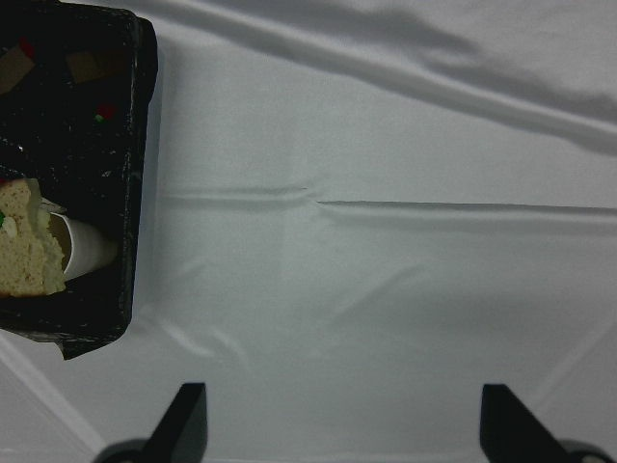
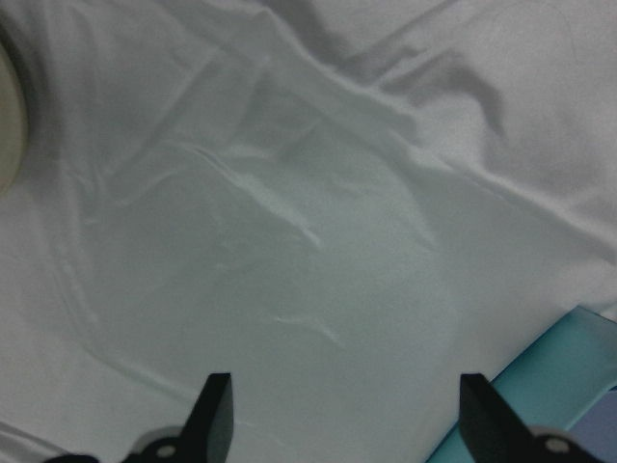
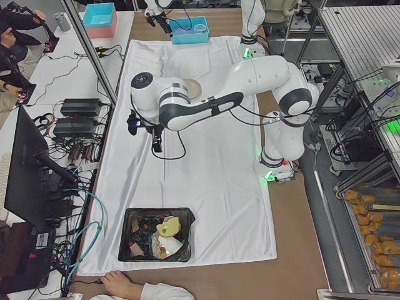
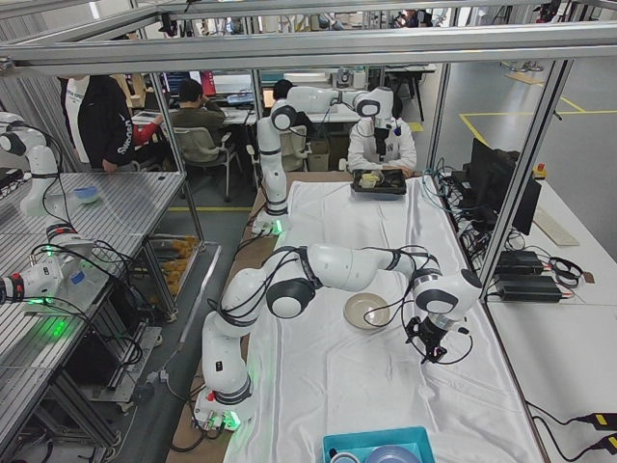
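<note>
My left gripper stands open over the white cloth, nothing between its fingers; to its upper left lies a black bin [image 1: 106, 183] holding a bread piece [image 1: 24, 241] and a white cup [image 1: 89, 246]. My right gripper is open above the cloth near a blue tub [image 2: 549, 376]; a beige plate [image 4: 366, 310] lies on the cloth, only its edge showing at the left of the right wrist view.
The cloth-covered table [image 3: 206, 187] is clear between the black bin and the plate. A monitor [image 3: 31, 169], cables and black boxes line the side desk. A person's hand rests at the table edge by the bin.
</note>
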